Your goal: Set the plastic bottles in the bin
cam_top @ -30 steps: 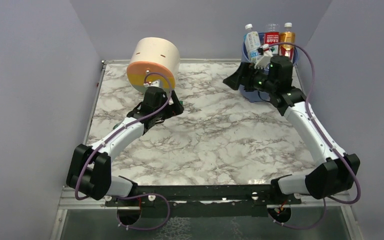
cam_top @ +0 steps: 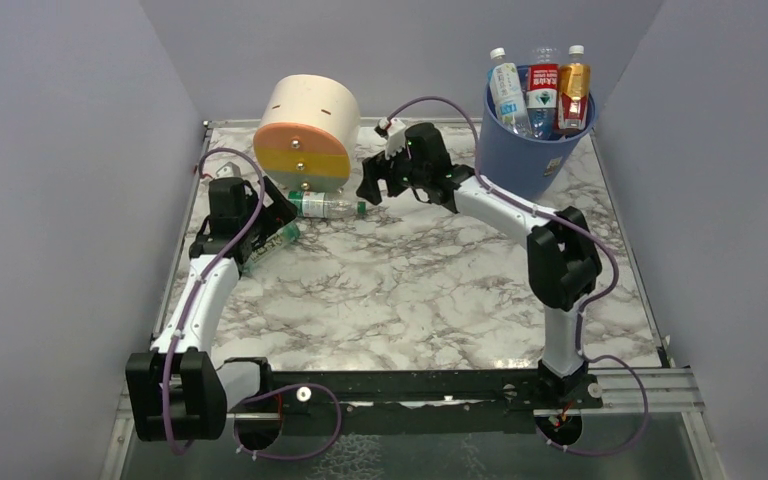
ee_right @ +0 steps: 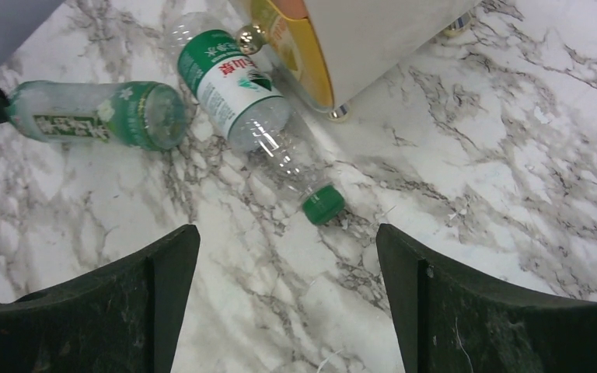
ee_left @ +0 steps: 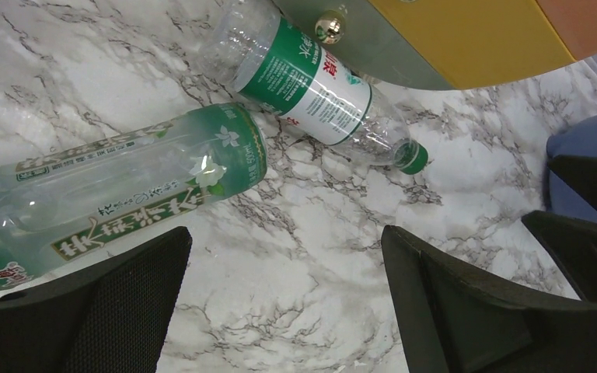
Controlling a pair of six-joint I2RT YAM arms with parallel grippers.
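A clear bottle with green cap [cam_top: 330, 205] lies beside the cylinder, its label green and white; a greener bottle [ee_left: 109, 186] lies diagonally nearer the left side. My open left gripper [cam_top: 275, 205] is above these bottles, nothing between its fingers. My open right gripper [cam_top: 375, 180] hangs just right of the capped end of the clear bottle, empty. The blue bin [cam_top: 530, 160] at back right holds several upright bottles [cam_top: 542, 95].
A cream cylinder [cam_top: 310, 110] with an orange and yellow face stands on small metal feet at back left. The marble table [cam_top: 410, 300] is clear in the middle and front.
My right gripper has moved left and down, away from the bin toward the lying bottles. My left gripper has moved left, uncovering more of them in the top view.
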